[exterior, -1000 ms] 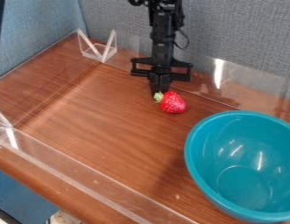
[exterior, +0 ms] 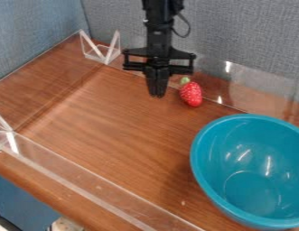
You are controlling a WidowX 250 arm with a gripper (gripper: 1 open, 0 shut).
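My black gripper (exterior: 156, 90) hangs low over the back middle of the wooden table, shut with nothing visible between its fingers. Just to its right lies a red strawberry (exterior: 192, 95) with a green top, apart from the fingertips and near the back edge of the table.
A large teal bowl (exterior: 242, 176) fills the front right. The left and middle of the wooden surface (exterior: 91, 135) are clear. Clear plastic edging runs along the back and front, with a white-edged bracket at the back left.
The strawberry has moved back and to the right from where it lay in front of the gripper, and its green top now points up. The gripper has shifted slightly.
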